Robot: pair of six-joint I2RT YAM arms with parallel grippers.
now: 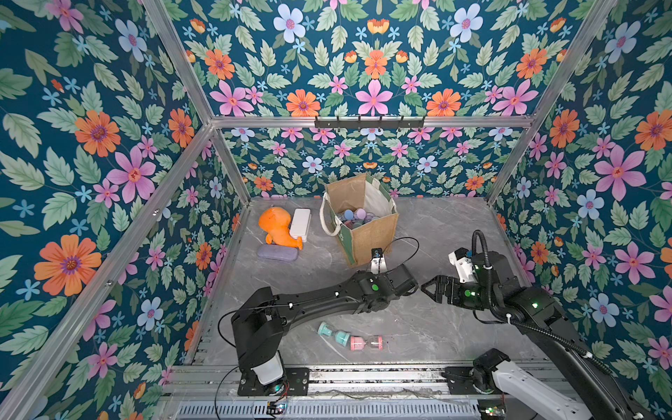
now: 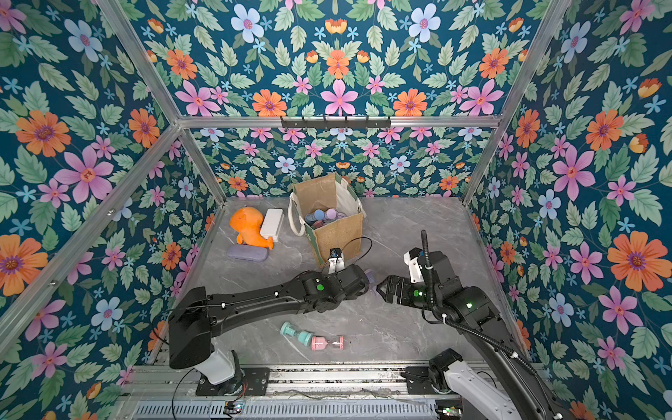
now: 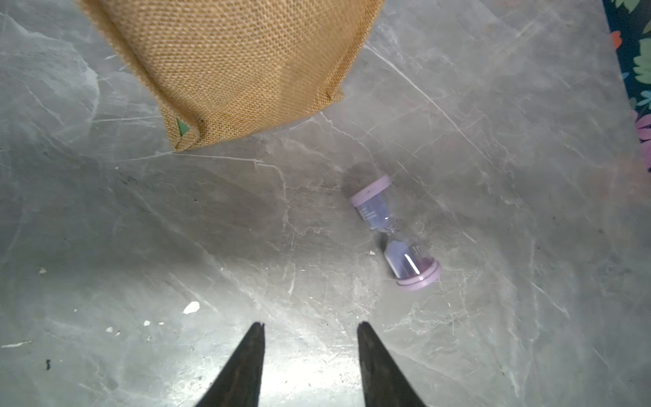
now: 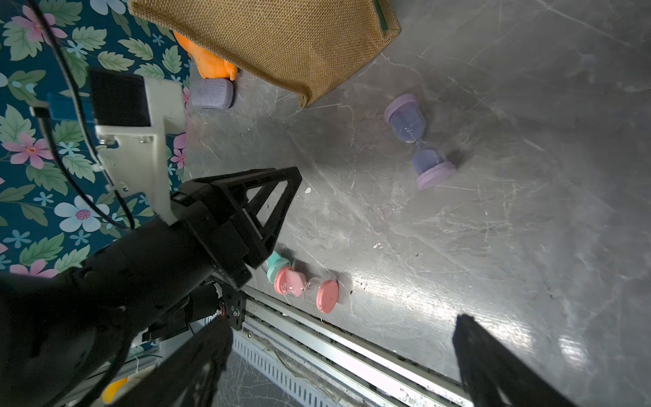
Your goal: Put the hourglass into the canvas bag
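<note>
The purple hourglass (image 3: 407,259) lies on its side on the grey table, outside the canvas bag (image 3: 251,61) and a short way from its base. Ahead and to the right of my left gripper in its wrist view, it touches neither finger; those fingers stand apart, open, with only table between them. The right wrist view shows the same hourglass (image 4: 409,126) clear of both arms. My right gripper is spread wide and empty. In the top left view the bag (image 1: 374,241) stands upright, its top open, with several rounded pieces inside.
A teal hourglass (image 1: 341,337) and a pink hourglass (image 1: 367,342) lie near the front rail. Left of the bag are an orange plush toy (image 1: 276,222), a white box (image 1: 300,224) and a grey-purple case (image 1: 277,252). Table right of the bag is bare.
</note>
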